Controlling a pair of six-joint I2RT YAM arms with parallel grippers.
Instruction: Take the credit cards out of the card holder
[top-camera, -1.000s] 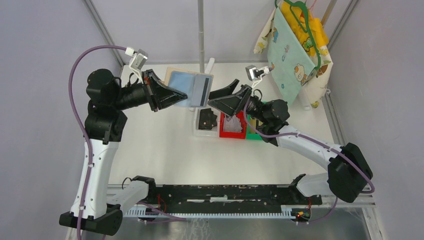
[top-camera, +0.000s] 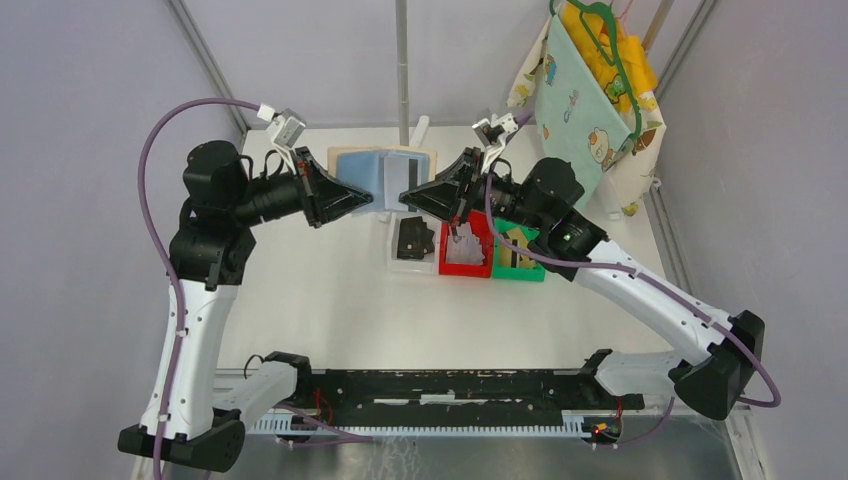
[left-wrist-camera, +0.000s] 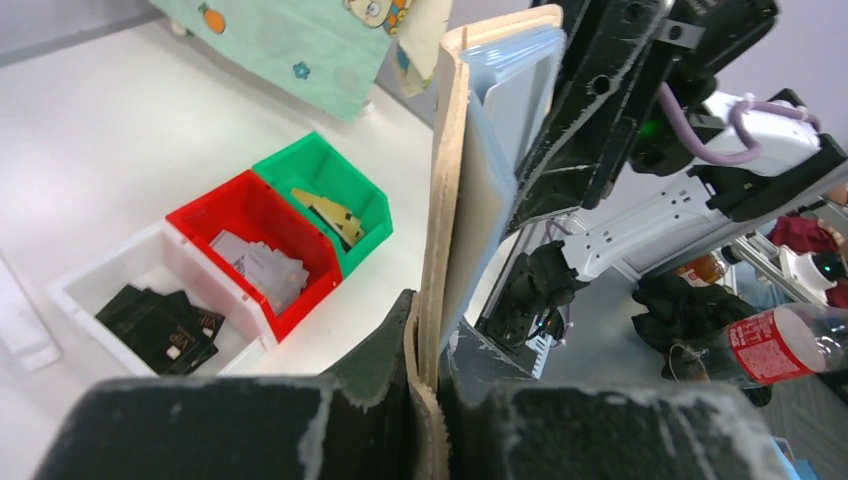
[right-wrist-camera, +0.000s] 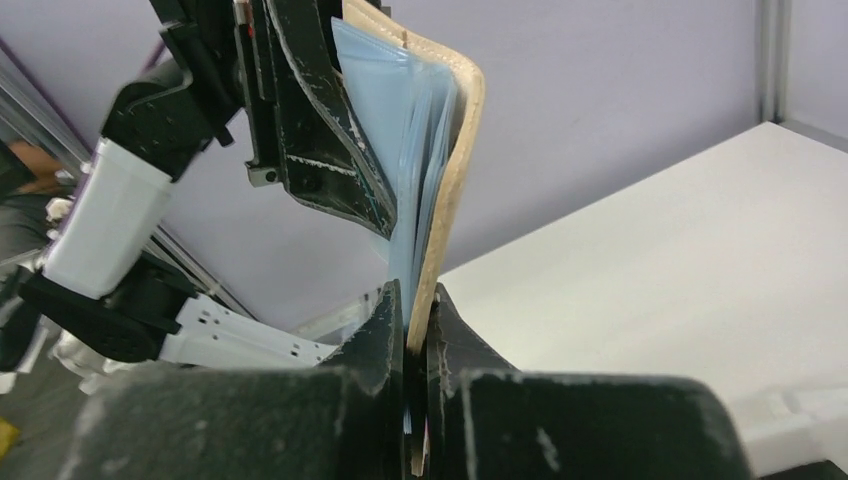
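In the top view the card holder (top-camera: 365, 175), tan-backed with blue translucent sleeves and a pale card, is held upright between both grippers. My left gripper (top-camera: 350, 198) is shut on its left part; in the left wrist view the holder's tan edge (left-wrist-camera: 440, 250) runs down between the fingers. My right gripper (top-camera: 413, 200) is shut on the right part; in the right wrist view blue sleeves (right-wrist-camera: 405, 180) and tan backing (right-wrist-camera: 455, 170) both enter its fingers. I cannot tell exactly which layers each grips.
Below sit a white box (top-camera: 393, 260) with black cards, a red box (top-camera: 465, 272) with pale cards and a green box (top-camera: 520, 276) with gold cards. A hanging fabric bag (top-camera: 570, 120) is at back right. The table's left side is clear.
My right gripper came in from the right, went from open to shut on the holder's edge, and its arm shifted. My left gripper moved slightly with the holder.
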